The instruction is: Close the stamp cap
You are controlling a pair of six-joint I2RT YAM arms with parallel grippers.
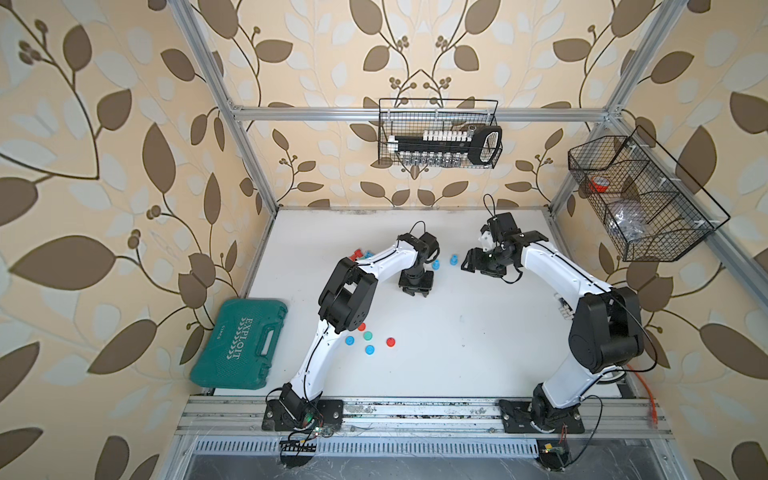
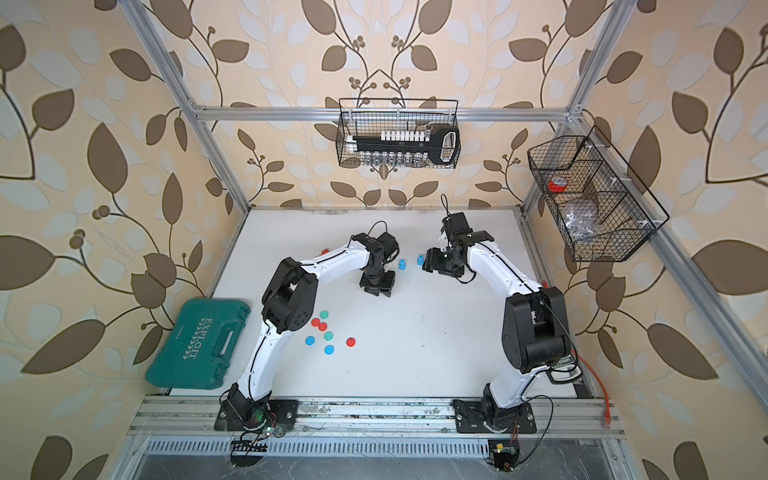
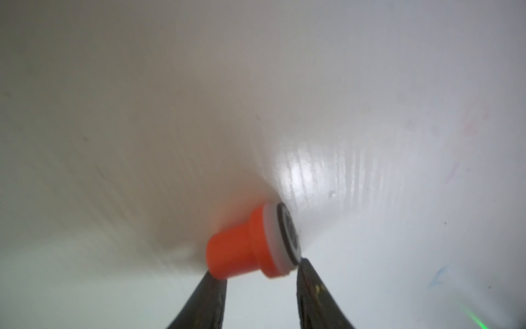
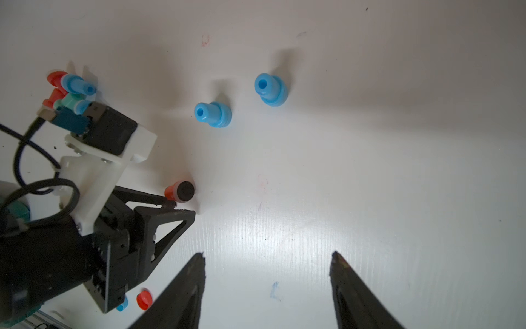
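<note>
A red stamp (image 3: 235, 249) with a black rubber face lies on its side at the tips of my left gripper in the left wrist view, and under that gripper (image 1: 416, 288) in the top left view. The fingers are part open; whether they touch the stamp is unclear. My right gripper is open and empty, right of two blue stamps (image 4: 212, 114) standing on the table. Round red caps (image 2: 350, 341), blue and green caps lie toward the front left.
A cluster of red, blue and green stamps (image 4: 76, 85) lies at the back left. A green case (image 1: 232, 340) sits at the left edge. Wire baskets hang on the walls. The table's middle front is clear.
</note>
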